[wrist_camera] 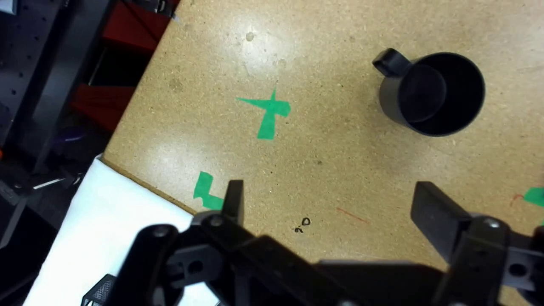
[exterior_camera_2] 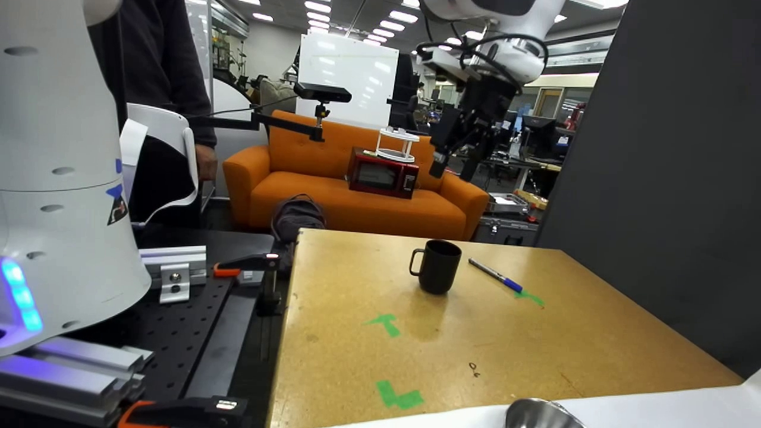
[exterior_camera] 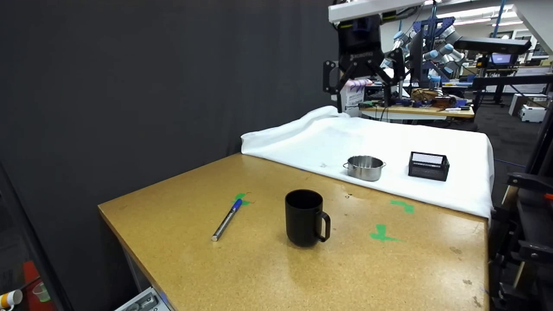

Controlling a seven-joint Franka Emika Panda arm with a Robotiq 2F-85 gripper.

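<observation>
High above the table hangs my gripper (exterior_camera: 363,106), open and empty, its two fingers spread wide in the wrist view, where the gripper has bare tabletop and part of the white cloth beneath it. A black mug (exterior_camera: 304,217) stands upright on the wooden table, its handle toward the right in exterior view 1. In the wrist view the mug (wrist_camera: 433,94) sits at the upper right, apart from the fingers, and looks empty inside. A marker with a blue cap (exterior_camera: 227,220) lies left of the mug; exterior view 2 shows the same marker (exterior_camera_2: 495,274) too.
On the white cloth (exterior_camera: 311,140) behind the bare wood are a steel pot (exterior_camera: 365,168) and a black mesh basket (exterior_camera: 428,166). Green tape marks (exterior_camera: 382,233) dot the table. A dark partition (exterior_camera: 155,93) borders one side. The wood around the mug is mostly clear.
</observation>
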